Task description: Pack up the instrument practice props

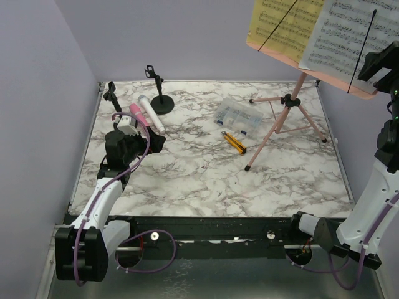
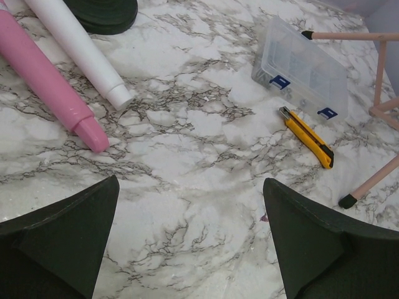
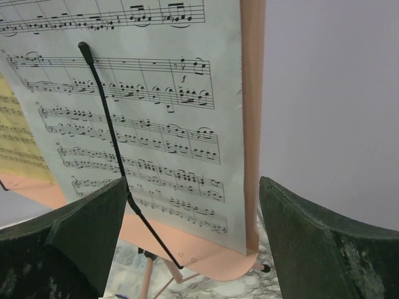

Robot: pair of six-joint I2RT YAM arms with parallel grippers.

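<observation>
A pink music stand (image 1: 285,112) rises at the right of the table, with a white music sheet (image 3: 149,118) and a yellow sheet (image 1: 283,25) on its desk. A thin black holding arm (image 3: 107,112) lies across the white sheet. My right gripper is open in front of the sheet's lower right part, nothing between its fingers. My left gripper stands open over bare tabletop at the left. Beyond it lie a pink tube (image 2: 50,78) and a white tube (image 2: 84,53), side by side.
Two black mic stands, one with a round base (image 1: 163,104), stand at the back left. A clear compartment box (image 1: 239,117) and a yellow cutter (image 1: 234,142) lie near the stand's legs. The front middle of the marble table (image 1: 199,187) is free.
</observation>
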